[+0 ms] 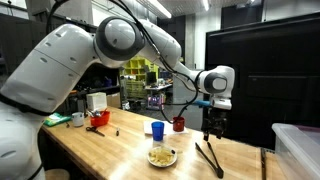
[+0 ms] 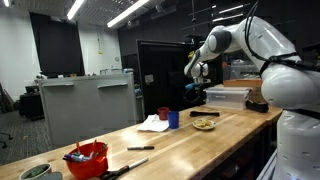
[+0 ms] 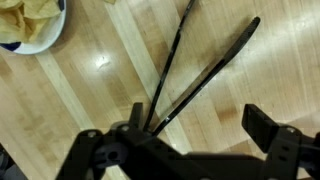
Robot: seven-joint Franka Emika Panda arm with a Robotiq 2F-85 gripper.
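Observation:
My gripper is open above the wooden table, its two dark fingers wide apart and nothing held between them. Beneath it in the wrist view lie a pair of black tongs point(image 3: 208, 78), two long thin arms spread in a narrow V. Their closed end runs down toward the gripper's base, where part of it is hidden. In exterior view 1 the tongs point(image 1: 209, 160) rest on the table, below and apart from the gripper point(image 1: 212, 134). A plate of yellowish chips point(image 1: 161, 154) stands to their left; a corner of it, the chips point(image 3: 36, 10), shows in the wrist view.
A blue cup point(image 1: 158, 130) and a red mug point(image 1: 179, 124) stand behind the plate. A red container point(image 1: 98, 117) is at the far left. At the right edge are a large clear bin point(image 1: 298, 148) and a dark strip point(image 1: 263, 163). The table's front middle holds the plate of chips.

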